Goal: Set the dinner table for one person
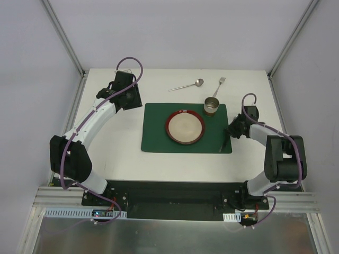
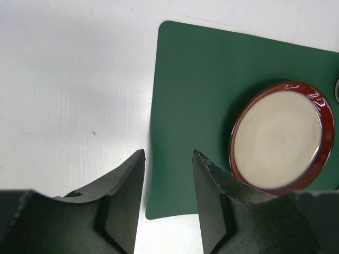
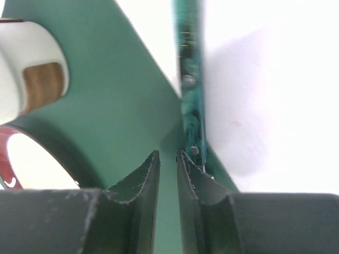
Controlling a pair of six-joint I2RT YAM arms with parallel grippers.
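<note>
A knife (image 1: 223, 145) lies at the right edge of the green placemat (image 1: 154, 129), beside the right gripper (image 1: 231, 130). In the right wrist view its green riveted handle (image 3: 190, 108) runs past the right finger; the narrow gap of this slightly open gripper shows only mat. The red-rimmed plate (image 1: 185, 127) sits mid-mat, and a metal cup (image 1: 211, 105) stands at its upper right. Behind the mat lie a spoon (image 1: 185, 86) and a fork (image 1: 219, 86). My left gripper hangs open and empty over the mat's left side.
The white table (image 1: 175, 166) is bare in front of the mat and along its left side. The cup's far side lies close to the fork's handle end. Table edges border the walls at left and right.
</note>
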